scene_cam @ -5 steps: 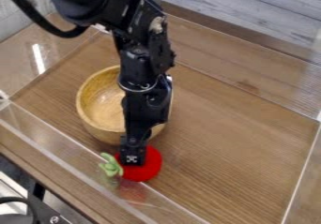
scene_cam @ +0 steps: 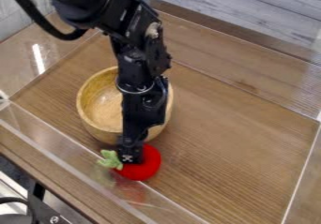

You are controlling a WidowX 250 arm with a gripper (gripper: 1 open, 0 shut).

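Note:
My gripper (scene_cam: 130, 155) reaches down in front of a yellow wooden bowl (scene_cam: 96, 99) to a red round object (scene_cam: 139, 171) with a pale green top, like a pepper or strawberry toy. The fingertips are at the red object's upper part, open around or over it; the dark fingers hide part of it, and I cannot tell whether they touch it. The black arm covers the middle and right of the bowl.
The wooden table (scene_cam: 236, 137) is clear to the right. Pale wall boards line the back. The table's near left edge runs diagonally past the red object, with dark cables at the lower left corner.
The arm and gripper have shifted slightly over the red object, which has turned or moved a little; its green top shows a little differently.

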